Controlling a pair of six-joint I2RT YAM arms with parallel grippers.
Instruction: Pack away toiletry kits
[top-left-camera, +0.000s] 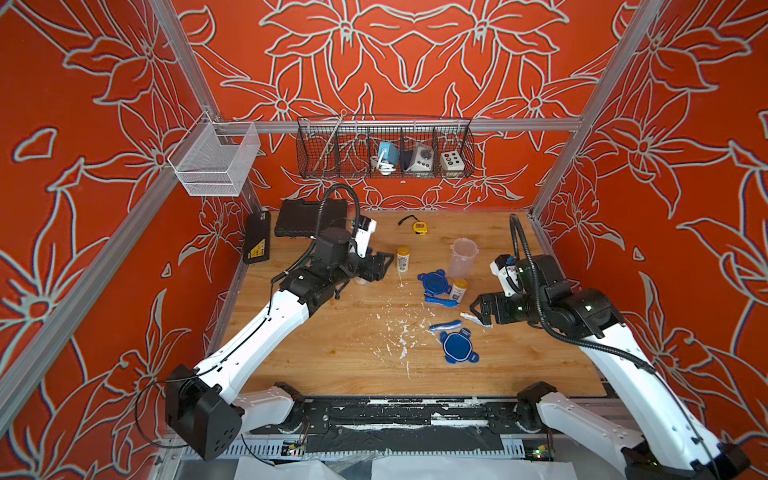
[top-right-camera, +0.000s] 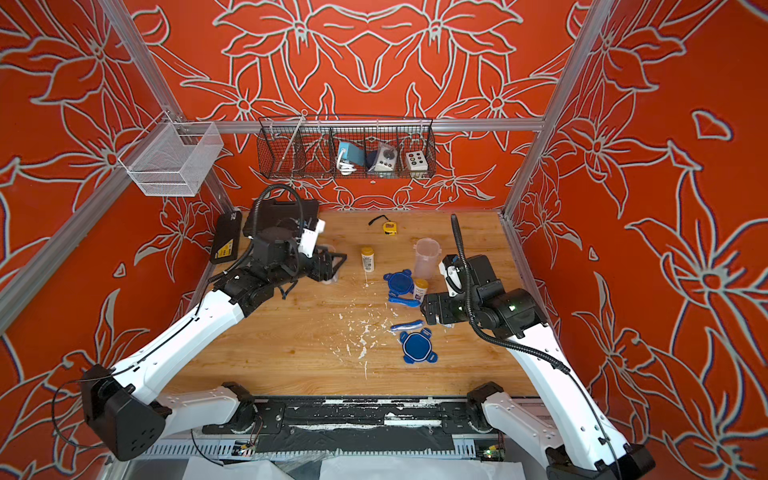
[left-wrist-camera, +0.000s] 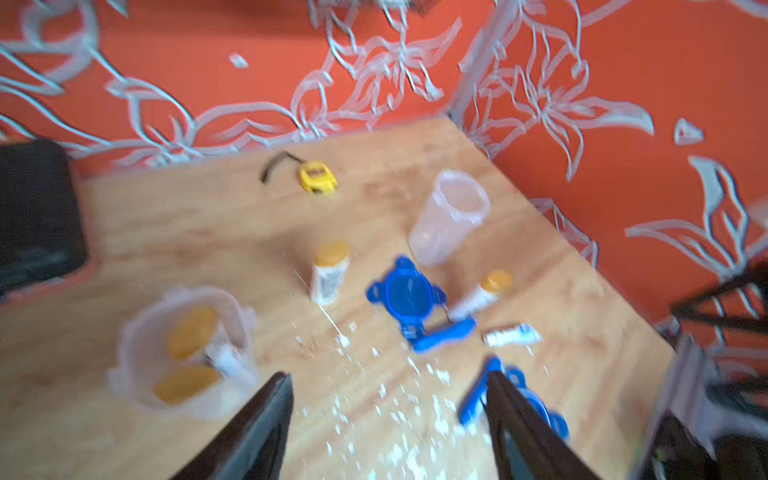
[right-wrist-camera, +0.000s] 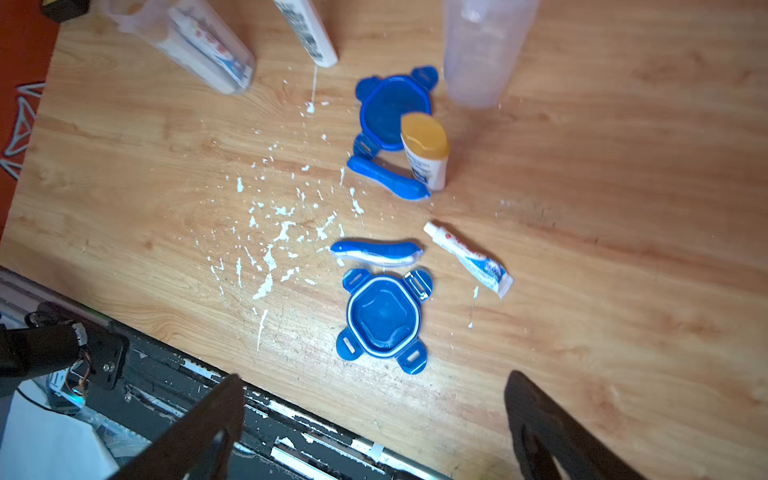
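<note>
A clear cup (left-wrist-camera: 136, 352) holds yellow-capped bottles and a toothpaste tube, above and left of my open left gripper (top-left-camera: 382, 262) in the left wrist view. An upright yellow-capped bottle (top-left-camera: 403, 260) stands centre. An empty-looking clear cup (top-left-camera: 464, 256) stands right, near a blue lid (right-wrist-camera: 393, 108), a second bottle (right-wrist-camera: 425, 156) and a blue toothbrush case (right-wrist-camera: 388, 177). Nearer lie another case (right-wrist-camera: 376, 251), a toothpaste tube (right-wrist-camera: 468, 260) and another lid (right-wrist-camera: 384, 316). My open right gripper (top-left-camera: 485, 310) hangs above the right side, nothing between its fingers.
A black case (top-left-camera: 308, 216) and yellow tape measure (top-left-camera: 420, 228) lie at the back. Wire baskets (top-left-camera: 356, 148) hang on the back and left walls. White flakes mark the table's middle; the near left is clear.
</note>
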